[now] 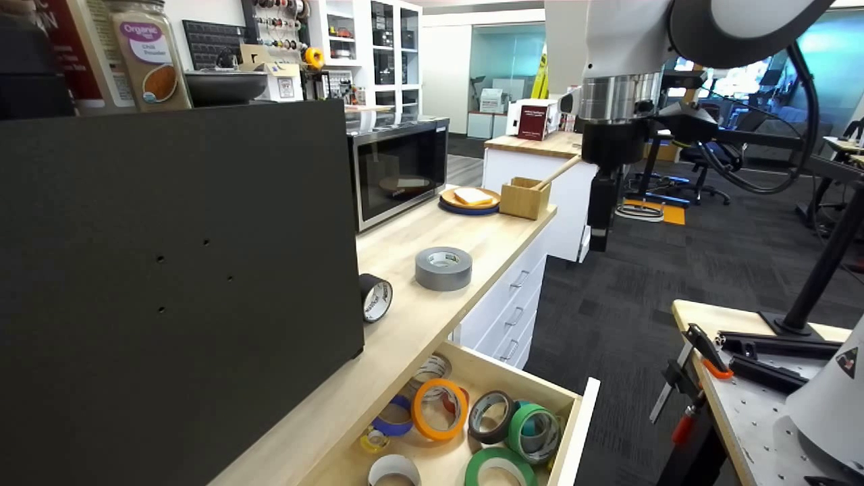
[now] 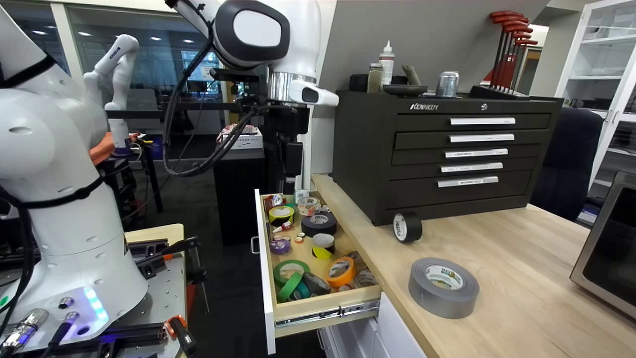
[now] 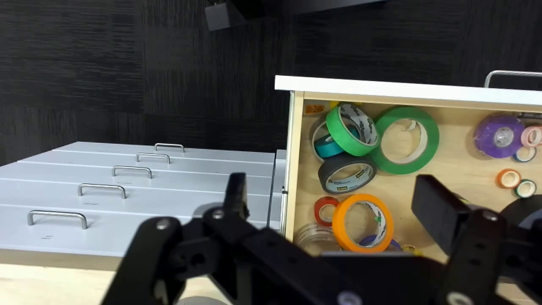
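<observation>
Below my gripper the wrist view shows an open drawer, with the fingers spread wide apart and nothing held between them. Seen from the side, the gripper (image 1: 599,239) hangs pointing down, well above the drawer's height. Inside the drawer (image 2: 322,298) lie rolls of tape: an orange roll (image 3: 343,223), a large green roll (image 3: 430,134), a tilted light green roll (image 3: 335,127), a dark roll (image 3: 326,175) and a purple roll (image 3: 485,134). On the counter, a grey duct tape roll (image 2: 441,304) lies flat and a black roll (image 2: 414,226) stands on its edge.
A black tool chest (image 2: 363,161) stands on the counter (image 2: 518,256), with a microwave (image 1: 402,170) farther along. A plate with bread (image 1: 472,197) and a wooden box (image 1: 522,201) are at the counter's far end. Closed white drawers (image 3: 193,175) adjoin the open one.
</observation>
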